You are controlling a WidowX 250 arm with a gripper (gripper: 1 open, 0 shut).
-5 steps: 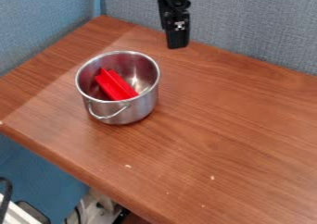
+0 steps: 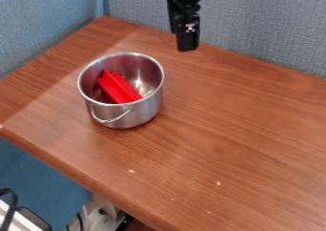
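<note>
A steel pot (image 2: 135,113) with a wire handle stands on the left part of the wooden table. A red object (image 2: 117,88) lies inside it. My black gripper (image 2: 188,42) hangs above and behind the pot to its right, near the back of the table, apart from both. Nothing shows held; its fingers are too small and dark to read clearly.
The wooden table (image 2: 242,149) is clear to the right and in front of the pot. A grey padded wall (image 2: 274,30) runs along the back and a blue one (image 2: 38,25) along the left.
My gripper has shifted slightly: a little to the right of where it was a moment ago. The pot and red object are unchanged.
</note>
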